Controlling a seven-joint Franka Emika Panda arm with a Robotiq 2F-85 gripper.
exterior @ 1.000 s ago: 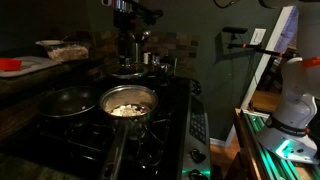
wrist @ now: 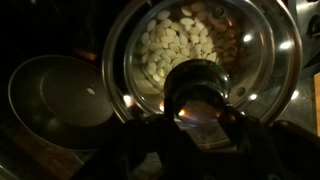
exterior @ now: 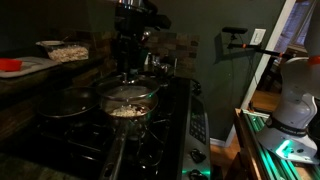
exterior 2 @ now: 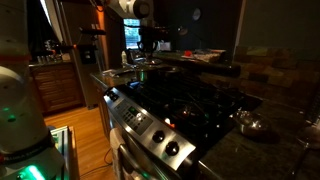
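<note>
A round glass lid with a metal rim [wrist: 118,82] spreads across the wrist view, with its dark knob held in my gripper, shut on it. White, bean-like pieces [wrist: 175,40] show through the glass. In exterior view 1, the lid [exterior: 130,92] is above the near saucepan, overlapping its far part; pale pieces show inside the pan. Whether lid and pan touch cannot be told. The dark fingertips are partly lost in shadow.
An empty dark pan [exterior: 66,103] stands left of the near pan, also seen in the wrist view [wrist: 60,95]. A container of food [exterior: 64,50] and a red item [exterior: 10,65] sit on the ledge. A metal bowl [exterior 2: 250,123] stands on the counter.
My gripper and the lid have come toward the camera, from the back of the stove to above the near pan. The pans have stayed in place.
</note>
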